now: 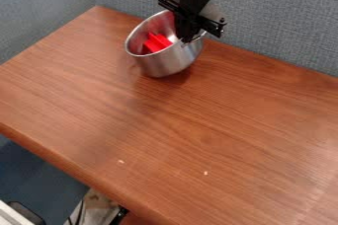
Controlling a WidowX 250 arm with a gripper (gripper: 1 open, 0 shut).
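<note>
A steel pot sits at the back of the wooden table, its body tilted, with red objects inside it. My black gripper is at the pot's right rim, high on the back side. Whether its fingers are closed on the rim is too small and dark to tell.
The wooden table is clear in front of and to the right of the pot. A grey padded wall runs behind it. White equipment and cables lie below the table's front left edge.
</note>
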